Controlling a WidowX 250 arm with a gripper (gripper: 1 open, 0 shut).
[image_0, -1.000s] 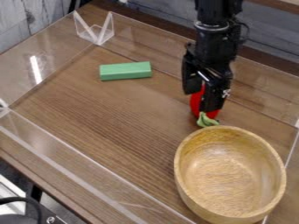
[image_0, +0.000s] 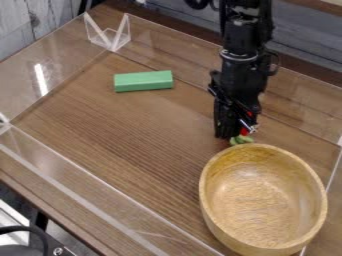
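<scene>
The black gripper (image_0: 230, 128) hangs low over the wooden table, just behind a large tan bowl (image_0: 263, 200). A small red object with a green end (image_0: 241, 138) lies at its fingertips, mostly hidden behind them. The gripper looks shut, but whether anything is between its fingers cannot be seen clearly.
A green block (image_0: 143, 81) lies on the table (image_0: 107, 150) at the upper left. A clear plastic piece (image_0: 110, 32) stands at the back left. The left and middle of the table are clear except for the green block and the clear plastic piece. A cable runs at the lower left corner.
The gripper has moved down and slightly left, now covering more of the red object.
</scene>
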